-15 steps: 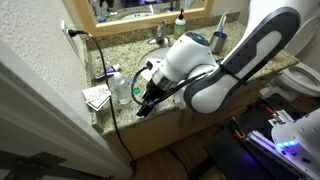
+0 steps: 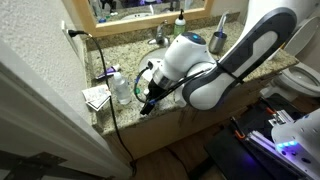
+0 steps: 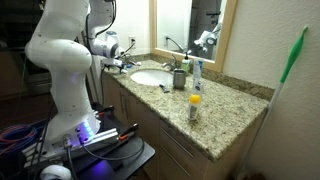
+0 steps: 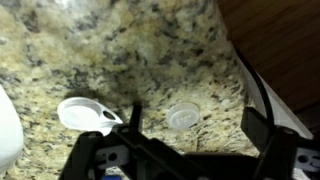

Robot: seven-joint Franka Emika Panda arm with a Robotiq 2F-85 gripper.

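My gripper is open above the speckled granite counter [image 4: 120, 45] in the wrist view. A small white round cap [image 4: 183, 116] lies on the stone between its dark fingers, with nothing held. Near the left finger is a flat white piece with a round end [image 4: 86, 113]. In exterior view 1, the gripper [image 2: 147, 103] hangs low by the counter's front edge, to the right of a whitish bottle [image 2: 122, 88]. The cap is too small to make out there.
White paper or cloth [image 2: 97, 97] lies left of the bottle. Behind the arm are the sink [image 2: 150, 56] and faucet [image 2: 158, 38]. A metal cup [image 3: 180, 78], a clear bottle [image 3: 196, 77] and a yellow-topped bottle [image 3: 194, 108] stand farther along the counter.
In exterior view 1, my gripper has shifted slightly to the right along the counter's front edge. Bottles and paper stay where they were.
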